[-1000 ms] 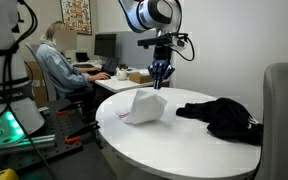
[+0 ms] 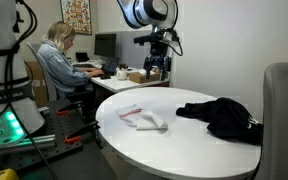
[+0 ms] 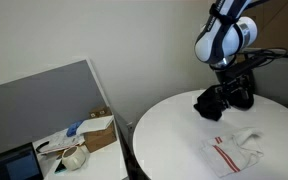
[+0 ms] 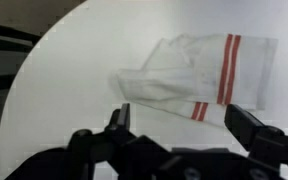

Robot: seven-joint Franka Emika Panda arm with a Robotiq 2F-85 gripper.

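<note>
A white cloth with red stripes lies on the round white table, partly folded over itself. In exterior view 2 the same cloth rests near the table's front, its stripes on the left. Exterior view 1 shows the cloth left of the table's middle. My gripper stands open above the table, nothing between its fingers. From the side, the gripper is well above the cloth and toward the back; its fingers look small and dark there.
A crumpled black cloth covers the table's right side. A grey chair stands at the right edge. Someone sits at a laptop in the back left. Beyond the table are boxes and a mug. The table's front is otherwise bare.
A second ago the striped cloth hung from my gripper. About a second ago it rose up from the table with the gripper just above. The arm is now higher than it was about a second ago.
</note>
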